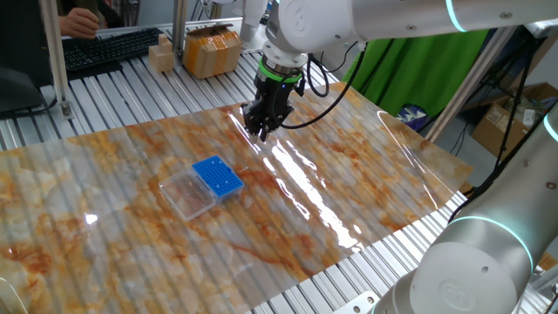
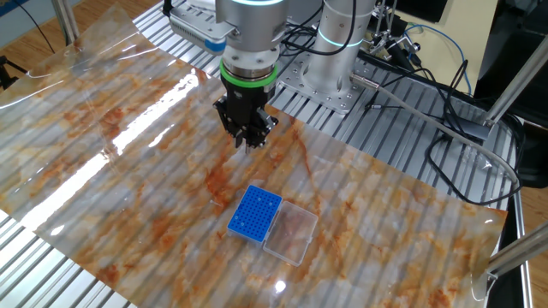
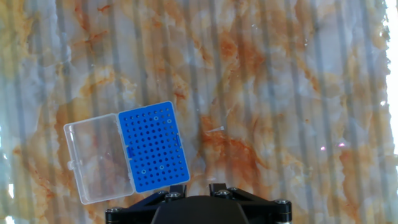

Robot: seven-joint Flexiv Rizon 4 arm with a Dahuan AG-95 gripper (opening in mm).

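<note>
A blue rack (image 3: 153, 146) with a grid of round holes lies on the marbled sheet, its clear lid (image 3: 99, 158) folded open flat beside it. Several of the holes hold small pale rings. To the right of the rack in the wrist view, a small clear tip-like piece (image 3: 216, 129) lies loose on the sheet. My gripper points down above the sheet, its two black fingers apart with nothing between them. In exterior view 1 the gripper (image 1: 263, 136) hangs beyond the rack and to its right, clear of both rack and loose piece.
The marbled sheet (image 2: 377, 222) is otherwise bare around the rack, with bright glare streaks. Past its edge in exterior view 1 stand a cardboard box (image 1: 212, 51), small wooden blocks (image 1: 161, 56) and a keyboard (image 1: 113, 48). A section of my own arm (image 1: 488, 235) fills the lower right.
</note>
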